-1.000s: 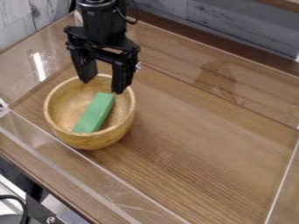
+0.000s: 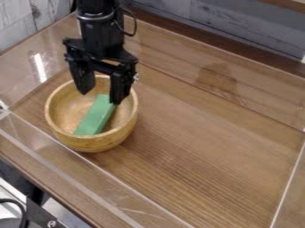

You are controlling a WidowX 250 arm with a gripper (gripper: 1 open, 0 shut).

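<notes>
My gripper [image 2: 99, 71] is a black mechanism with two dark fingers spread apart, hanging over the back part of a round tan bowl [image 2: 119, 126]. A green elongated object [image 2: 94, 118] lies inside the bowl, below and between the fingers. The fingers are open, and I see nothing held between them.
The wooden table [image 2: 215, 151] is clear to the right of the bowl and behind it. A pale wall or raised edge [image 2: 238, 18] runs along the back. A dark cable [image 2: 12, 209] lies at the lower left corner.
My gripper has shifted slightly left over the bowl. The bowl and green object look essentially unmoved.
</notes>
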